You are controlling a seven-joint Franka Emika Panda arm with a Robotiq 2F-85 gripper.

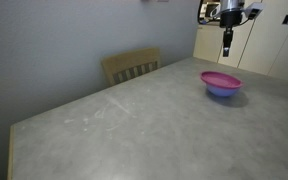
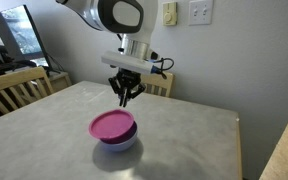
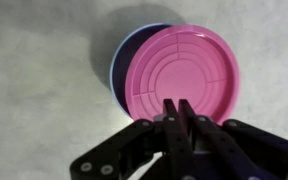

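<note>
A round pink lid rests off-centre over a blue bowl, leaving part of the bowl's dark inside uncovered in the wrist view. From the second exterior view, the lid looks tilted on the bowl. My gripper has its black fingers close together, overlapping the lid's near part in the wrist view. Nothing shows between the fingertips. In the first exterior view, a clear gap separates the gripper from the lid below it.
Wide parts of the grey table are bare. A wooden chair stands at its edge by the wall, and another chair shows at the left of the second exterior view.
</note>
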